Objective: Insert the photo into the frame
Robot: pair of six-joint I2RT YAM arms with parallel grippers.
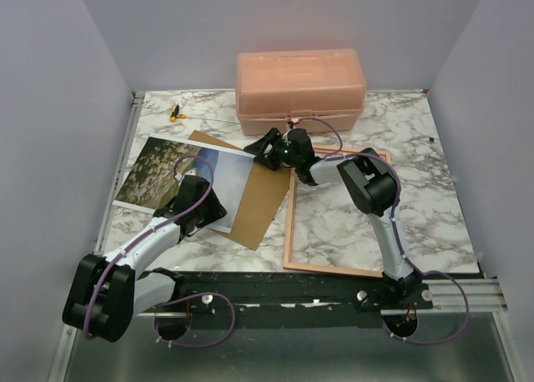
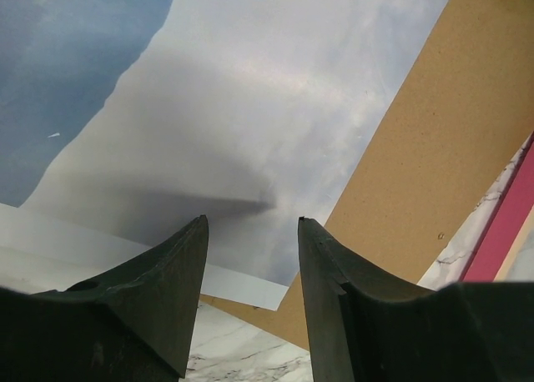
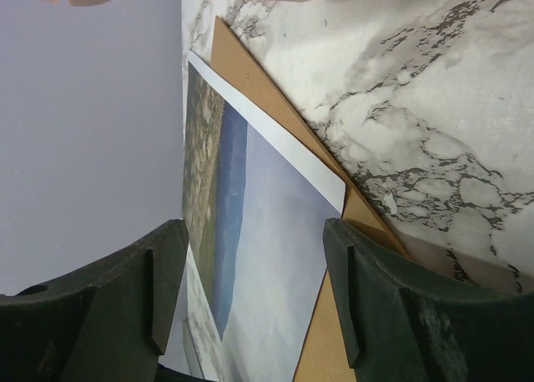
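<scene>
The photo [image 1: 150, 169], with dark foliage, blue and pale areas and a white border, lies on a brown board [image 1: 259, 211] at the left. My left gripper is over its near right part; in the left wrist view the fingertips stand apart over the pale area, and whether anything is between them is unclear. My right gripper is low at the photo's far right corner, fingers apart, near the white edge. An empty wooden frame [image 1: 289, 228] lies on the right, partly under the right arm.
A large pink box [image 1: 300, 82] stands at the back. A long thin rod with a yellow and black handle lies back left. Bare marble [image 1: 425, 190] fills the right side of the table.
</scene>
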